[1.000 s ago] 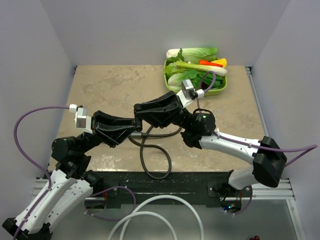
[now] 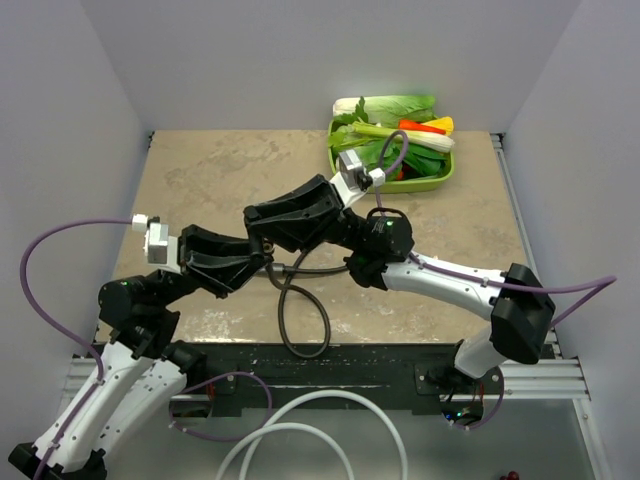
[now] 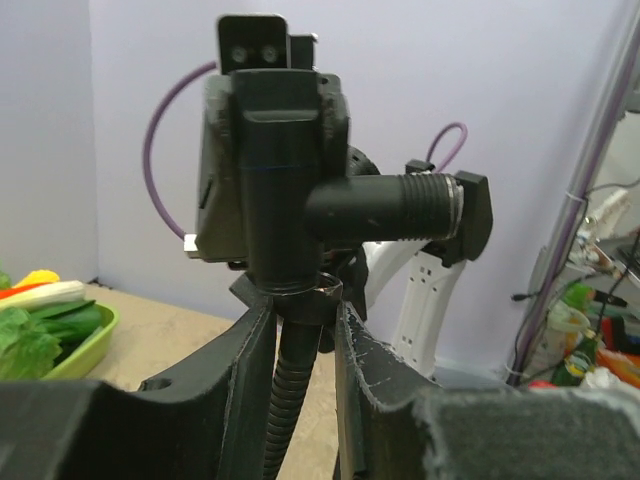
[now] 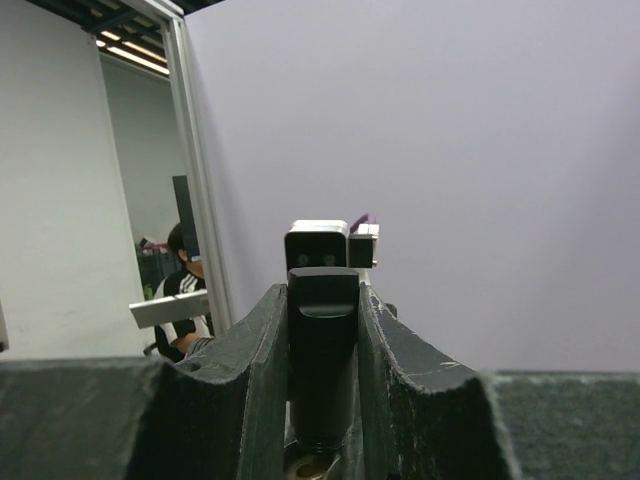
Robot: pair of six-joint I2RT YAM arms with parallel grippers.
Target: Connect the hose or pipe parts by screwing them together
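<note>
Both grippers meet above the middle of the worktop. My left gripper is shut on a ringed end fitting of the ribbed hose (image 3: 292, 410), which stands upright between its fingers. Directly above it, my right gripper is shut on a dark cylindrical connector, seen in the left wrist view as a black piece with a side branch (image 3: 385, 207), against the hose end. Whether the two pieces are fully joined I cannot tell. The dark hose (image 2: 325, 325) loops down onto the worktop (image 2: 210, 170) below the grippers.
A green basket (image 2: 440, 176) of vegetables stands at the back right. The worktop's back left is clear. Grey walls close in on the sides and back. White tubing (image 2: 340, 395) loops below the front edge.
Both grippers have shifted slightly in the top view, the right one moving left over the last second. They stay together at the hose end.
</note>
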